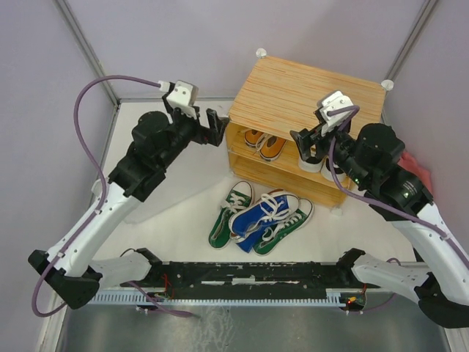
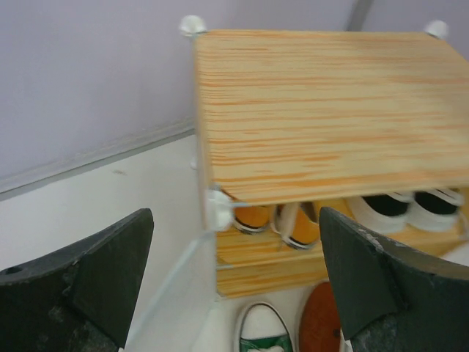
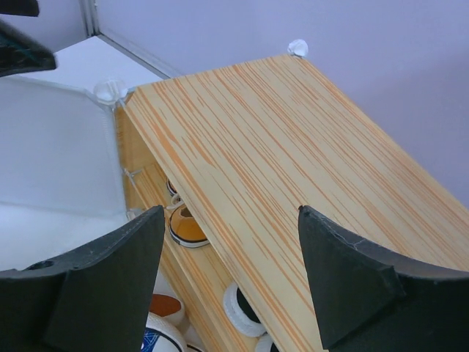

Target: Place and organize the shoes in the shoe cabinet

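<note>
The wooden shoe cabinet (image 1: 322, 92) stands at the back. On its upper shelf sit a pair of orange shoes (image 1: 271, 148) at the left and a pair of black shoes with white soles (image 2: 381, 213) further right. On the table before it lie two green shoes (image 1: 221, 227) and blue shoes (image 1: 265, 211), one of them on top of the pile. My left gripper (image 1: 218, 126), left of the cabinet, is open and empty. Over the cabinet's front edge my right gripper (image 1: 302, 141) hangs with its fingers apart and nothing between them.
A red cloth (image 1: 416, 170) lies at the right, partly behind my right arm. White corner knobs (image 1: 261, 53) stick out from the cabinet top. The white table (image 1: 146, 128) is clear at the left.
</note>
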